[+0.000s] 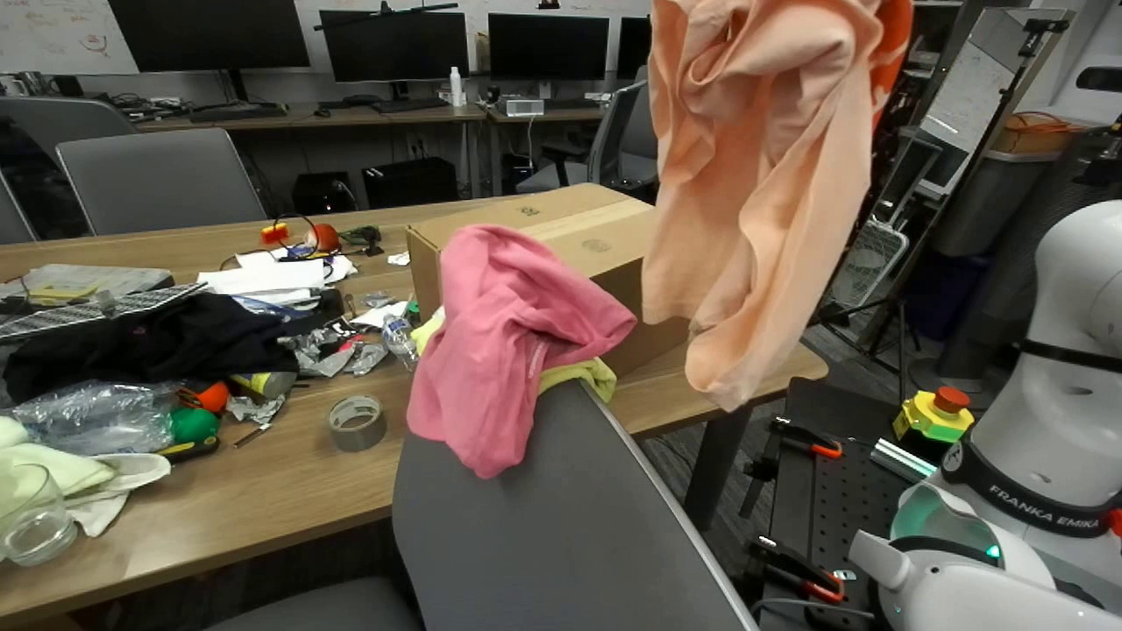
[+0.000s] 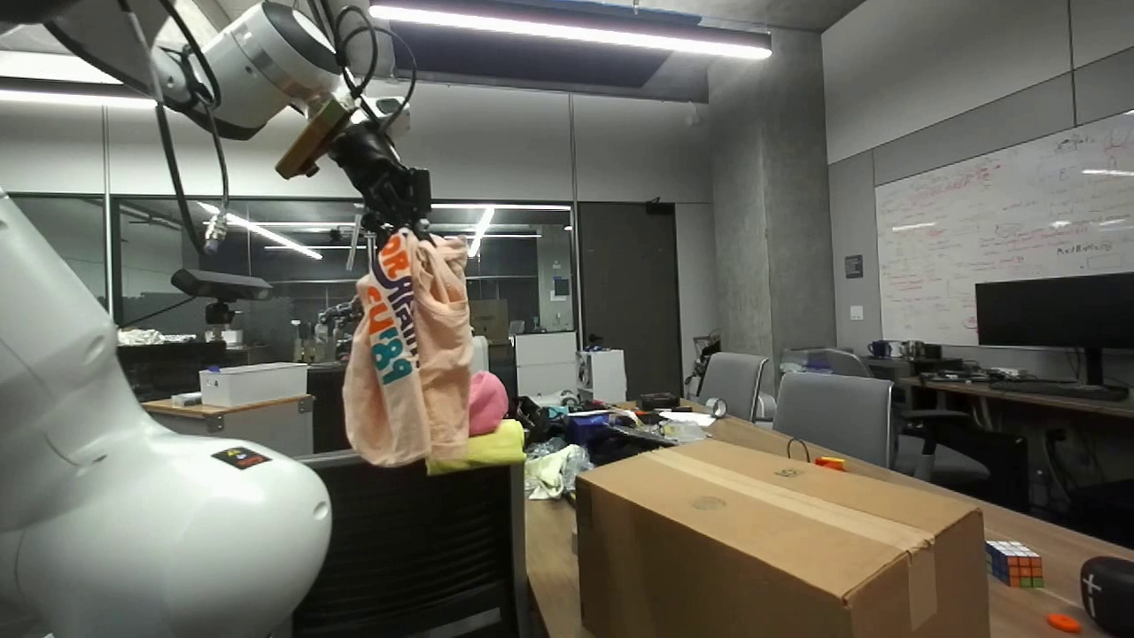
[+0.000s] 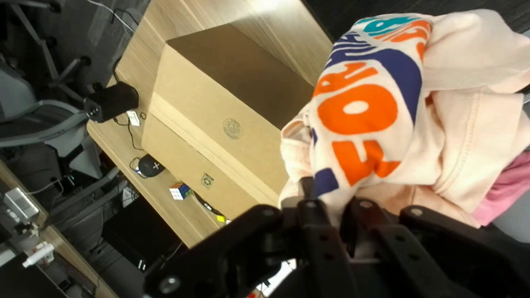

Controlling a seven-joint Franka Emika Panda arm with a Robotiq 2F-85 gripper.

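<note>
A peach shirt (image 1: 763, 179) with orange, purple and teal lettering hangs in the air, bunched at its top. My gripper (image 2: 409, 229) is shut on that shirt (image 2: 409, 351); in the wrist view the cloth (image 3: 367, 109) runs out from between the fingers. In exterior view 1 the gripper is above the picture's edge. A pink cloth (image 1: 505, 336) lies draped over the top of the grey chair back (image 1: 526, 526), partly on a yellow-green cloth (image 1: 584, 375). The shirt's lower end hangs to the right of the pink cloth there, apart from it.
A closed cardboard box (image 2: 765, 521) stands on the wooden table (image 1: 263, 484), close to the chair. Clutter covers the table's left part: a tape roll (image 1: 357, 422), a glass (image 1: 33, 515), black cloth (image 1: 158, 342). My arm's base (image 1: 1052, 421) stands at the right.
</note>
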